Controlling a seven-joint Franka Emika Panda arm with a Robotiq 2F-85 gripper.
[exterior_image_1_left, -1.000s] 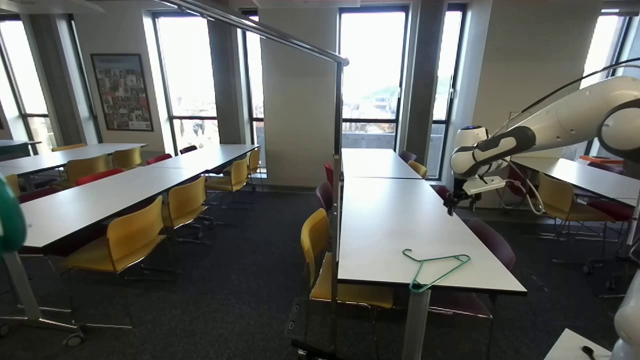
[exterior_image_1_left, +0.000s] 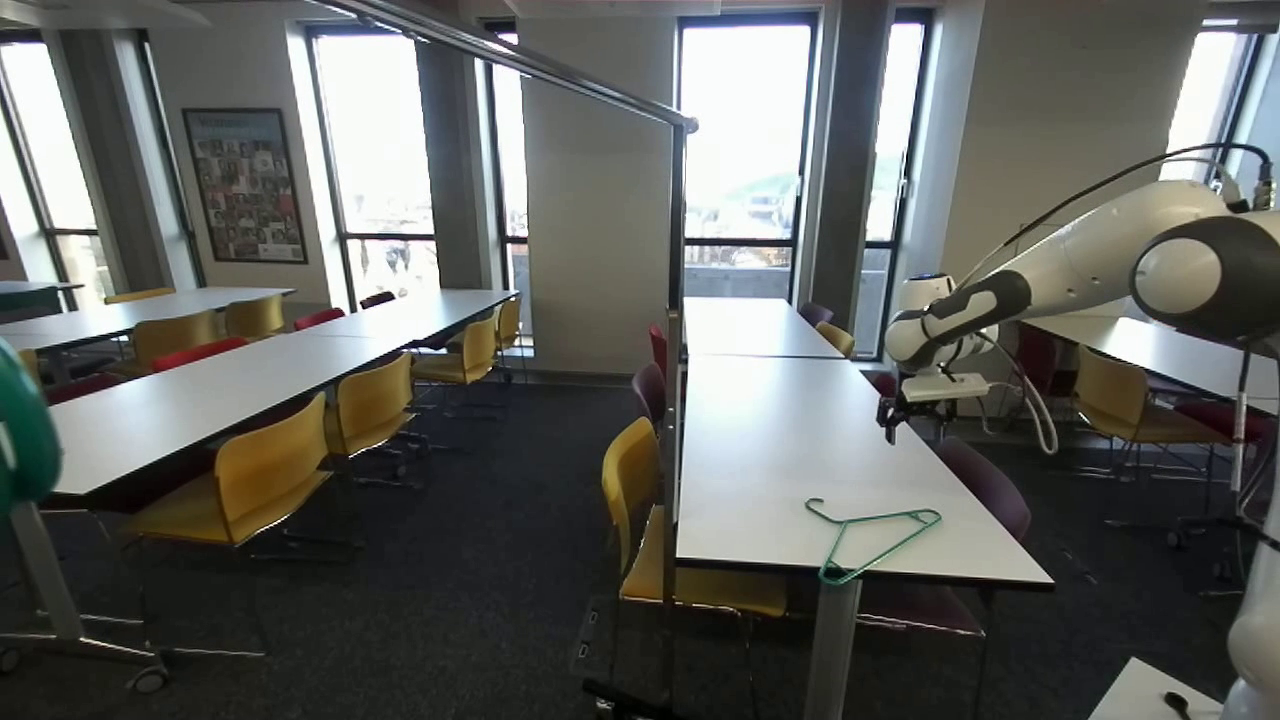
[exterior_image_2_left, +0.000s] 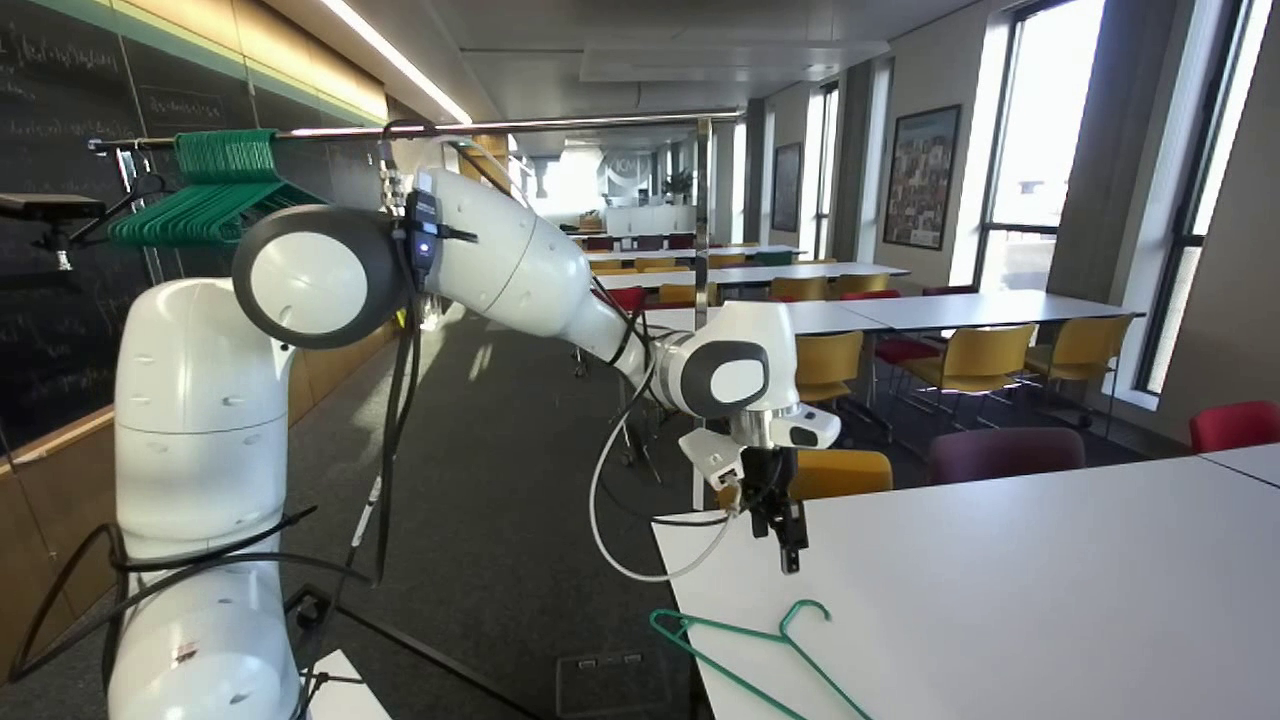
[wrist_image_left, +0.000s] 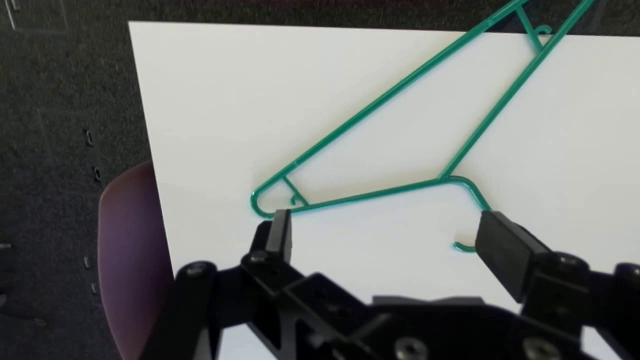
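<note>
A green plastic hanger (exterior_image_1_left: 885, 517) lies flat on the white table (exterior_image_1_left: 768, 456), one end reaching past the table's edge. In the wrist view the hanger (wrist_image_left: 366, 117) spans the upper middle, and one finger hides part of its hook. My gripper is open, its black fingers wide apart with nothing gripped between them. In exterior view 2 the gripper (exterior_image_2_left: 777, 546) hangs above the tabletop, apart from the hanger (exterior_image_2_left: 768, 632).
A metal rail (exterior_image_2_left: 528, 126) carries several green hangers (exterior_image_2_left: 216, 192) at the left. The rail's upright post (exterior_image_1_left: 675, 336) stands beside the table. A purple chair (wrist_image_left: 132, 258) borders the table, whose remaining top is clear.
The arm has shifted left in exterior view 1, and my gripper sits slightly lower. The hanger on the table has not moved.
</note>
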